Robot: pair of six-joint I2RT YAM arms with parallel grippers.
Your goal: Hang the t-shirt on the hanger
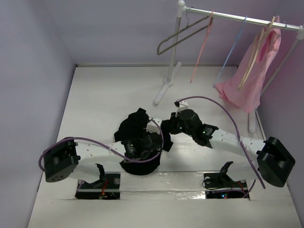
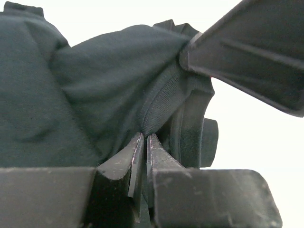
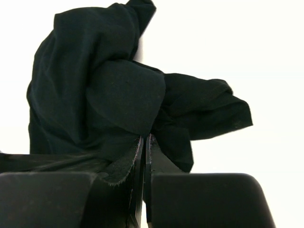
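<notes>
The black t shirt (image 1: 142, 166) lies crumpled on the table at left of centre, partly covered by my arms in the top view. In the left wrist view, my left gripper is shut, its fingertips pressed together against a seam fold of the t shirt (image 2: 95, 80). My right gripper is shut on a fold of the t shirt (image 3: 123, 95), which spreads out beyond its tips. A dark finger of the other arm shows at upper right in the left wrist view. Overhead, a grey-brown hanger (image 1: 164, 45) hangs from the rack.
The white rack (image 1: 242, 19) spans the back right, its foot (image 1: 164, 92) on the table. Red, blue and wooden hangers hang there, with a pink garment (image 1: 256, 71) at the far right. Bare table (image 1: 104, 90) lies behind the shirt.
</notes>
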